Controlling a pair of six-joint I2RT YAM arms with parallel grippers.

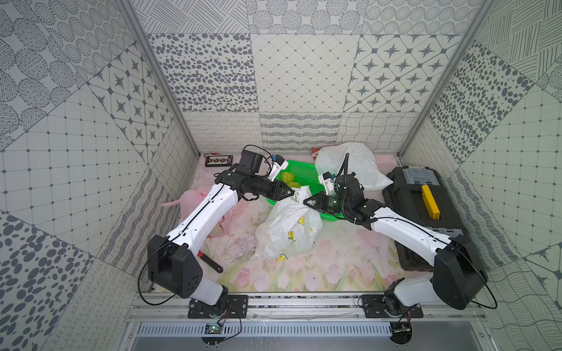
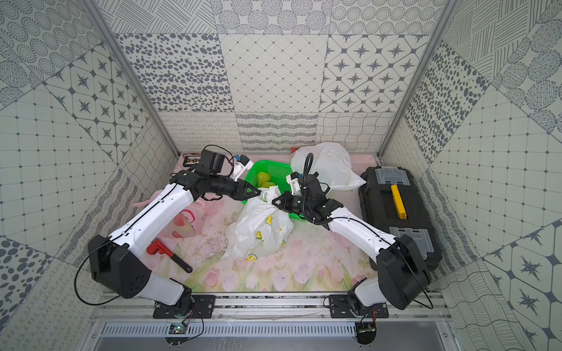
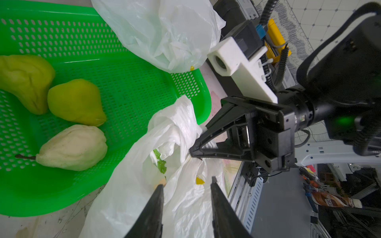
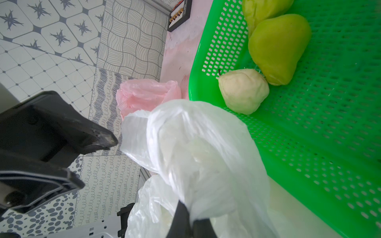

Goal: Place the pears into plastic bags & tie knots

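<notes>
A white plastic bag [image 1: 284, 234] with yellow-green print lies in front of the green basket [image 3: 131, 95]. My right gripper is shut on the gathered film at the bag's mouth, which bunches up above its fingers. The left gripper stands part open over the bag's left side, with no film clearly gripped; its spread fingers [image 4: 105, 139] also show in the right wrist view. In the basket lie a yellow-green pear [image 3: 25, 81], a second one [image 3: 77, 101] and a pale pear [image 3: 73, 147]. The bag's contents are mostly hidden.
Another white bag [image 1: 354, 163] lies behind the basket at right. A pink bag [image 2: 187, 219] rests at left, near a red-and-black tool [image 2: 169, 254]. A black toolbox [image 1: 409, 204] bounds the right side. The front table is clear.
</notes>
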